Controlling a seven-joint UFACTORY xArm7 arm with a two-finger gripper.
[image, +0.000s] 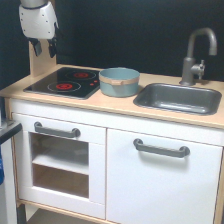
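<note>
A blue-green pot (119, 88) stands on the wooden countertop, between the stove and the sink. To its left is the black cooktop (62, 84) with red burner rings. My gripper (43, 49) hangs at the top left, above and behind the cooktop and well apart from the pot. Its dark fingers stand apart, and nothing shows between them. What lies inside the pot cannot be made out.
A steel sink (180, 97) with a tall faucet (196, 58) is on the right. Below the counter are an oven door (60, 131) and a closed white cabinet door (160, 185), both with grey handles. The cooktop surface is clear.
</note>
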